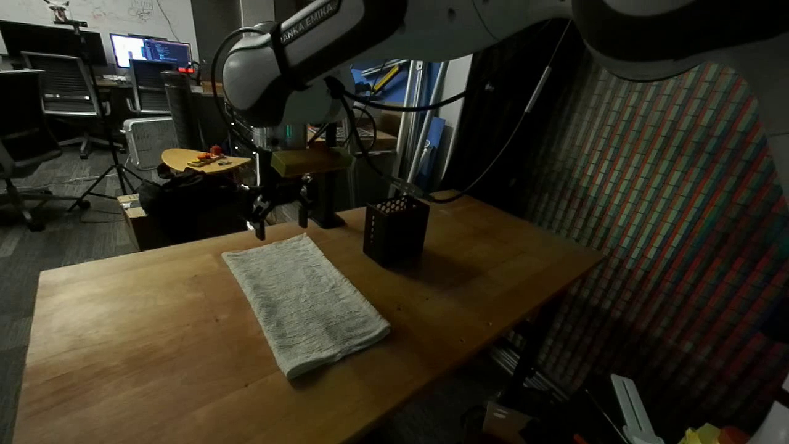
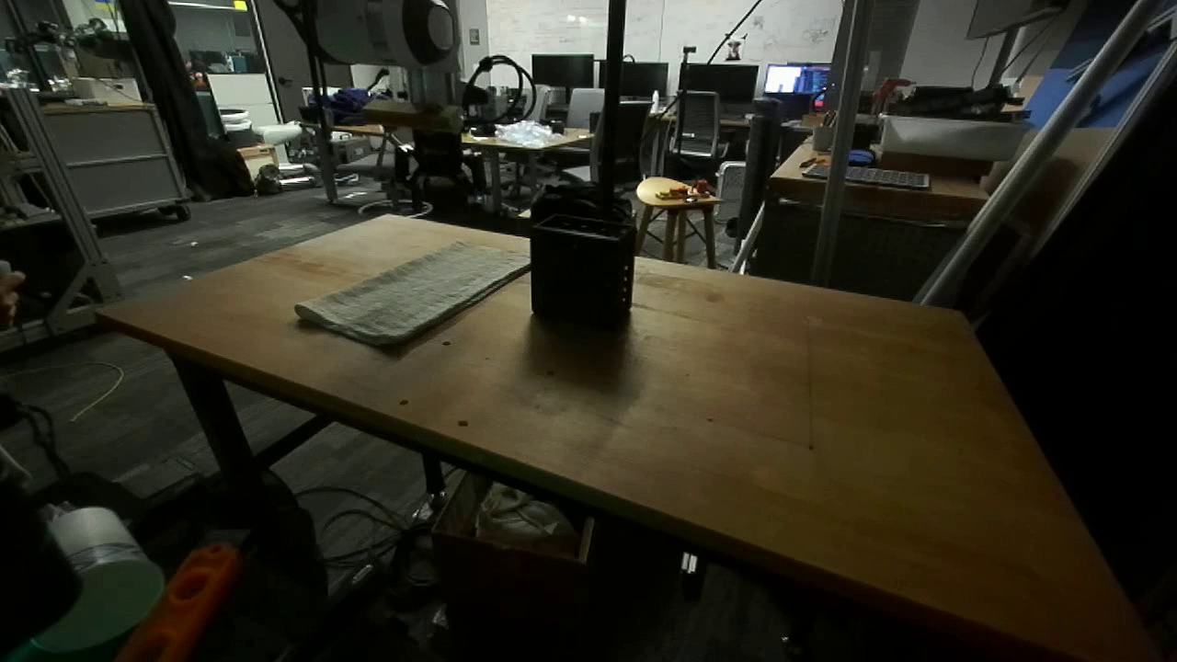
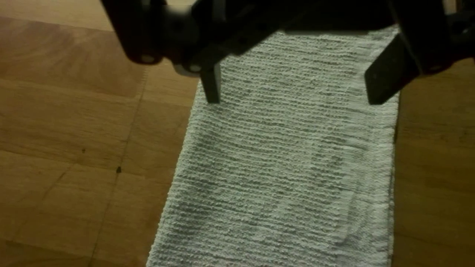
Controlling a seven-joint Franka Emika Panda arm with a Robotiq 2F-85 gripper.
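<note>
A pale grey ribbed towel (image 1: 307,303) lies folded flat on the wooden table. In the wrist view the towel (image 3: 280,178) runs from under the fingers down to the bottom edge. My gripper is open, its two fingertips far apart with only air between them. From exterior view 1, the gripper (image 1: 282,222) hangs above the towel's far end, apart from it. Exterior view 2 shows the towel (image 2: 414,292) left of a black box, with the dark gripper (image 2: 441,182) beyond and above it, hard to make out.
A black perforated box (image 1: 396,229) stands upright on the table, right of the towel. A dark post (image 1: 325,200) rises at the table's back edge. Bare wood (image 2: 772,441) stretches across the table's right half in exterior view 2.
</note>
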